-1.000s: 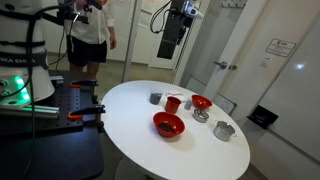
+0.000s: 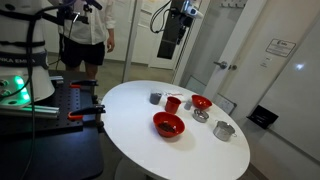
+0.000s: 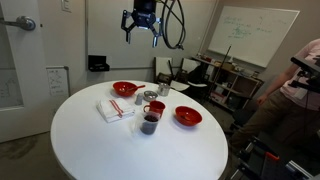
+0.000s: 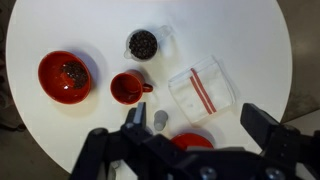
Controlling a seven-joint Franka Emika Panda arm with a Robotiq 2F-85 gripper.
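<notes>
My gripper (image 3: 141, 38) hangs high above the round white table, open, with nothing between its fingers. In the wrist view its dark fingers (image 4: 262, 126) stand wide apart along the lower part. Below lie a red bowl (image 4: 60, 87) with dark bean-like bits inside, a clear cup (image 4: 143, 44) full of similar bits, and a red mug (image 4: 126, 88). A white cloth with red stripes (image 4: 201, 90) lies flat beside the mug. Another red bowl (image 4: 192, 141) is partly hidden by the gripper.
A metal pot (image 2: 223, 130) and a smaller metal dish (image 2: 201, 115) stand near the far red bowl (image 2: 202, 102). Wide bare table surface (image 3: 95, 150) shows on one side. A person (image 2: 88, 35) stands beyond the table, and another arm-like rig fills the left edge.
</notes>
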